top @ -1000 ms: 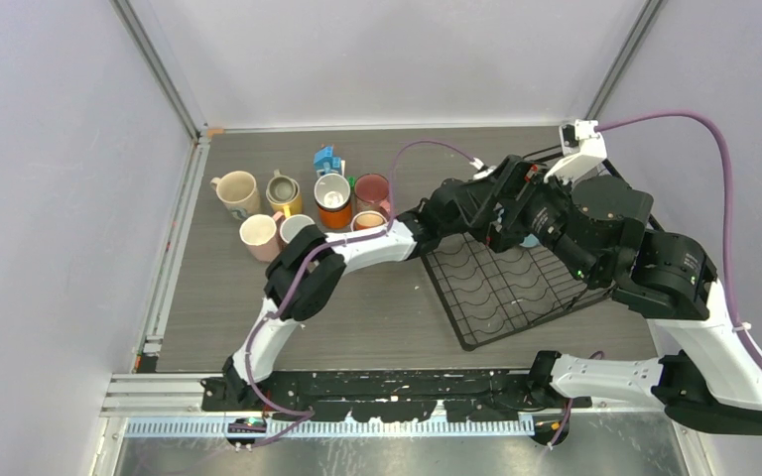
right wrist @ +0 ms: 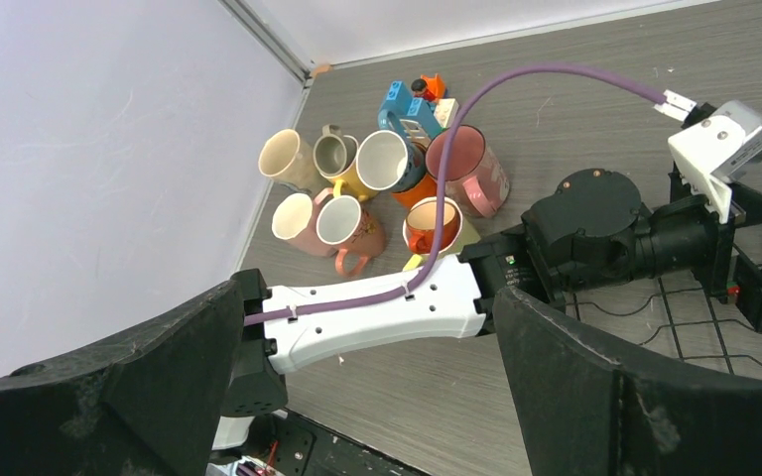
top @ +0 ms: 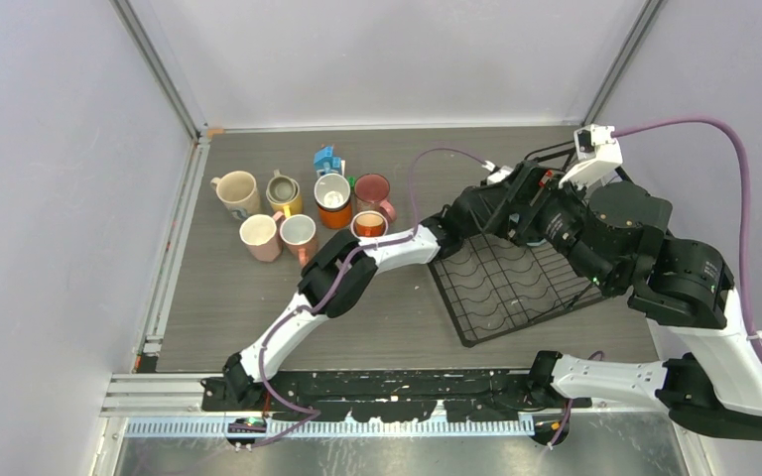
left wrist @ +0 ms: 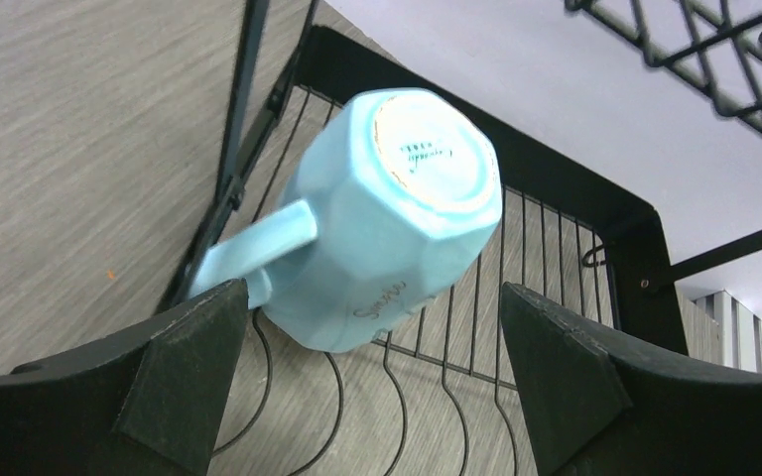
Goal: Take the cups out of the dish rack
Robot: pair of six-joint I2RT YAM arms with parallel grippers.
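One light-blue mug (left wrist: pixel 387 213) rests bottom-up and tilted in a corner of the black wire dish rack (left wrist: pixel 575 203), its handle pointing left in the left wrist view. My left gripper is open, fingers (left wrist: pixel 184 367) apart, with the mug ahead in the gap and not gripped. High over the rack's right side in the top view, my right gripper is open too and empty. From above, the two arms cover most of the blue mug and the rack's far part.
Several mugs stand grouped on the table's left side, including a cream mug (top: pixel 236 192) and a red mug (top: pixel 372 191). Behind them sits a blue toy (top: pixel 326 161). Bare table (top: pixel 228 317) lies front left. The rack's front wire floor (top: pixel 496 307) looks empty.
My left arm has moved right, farther over the rack. The right arm has shifted slightly right. The grouped mugs have stayed in place.
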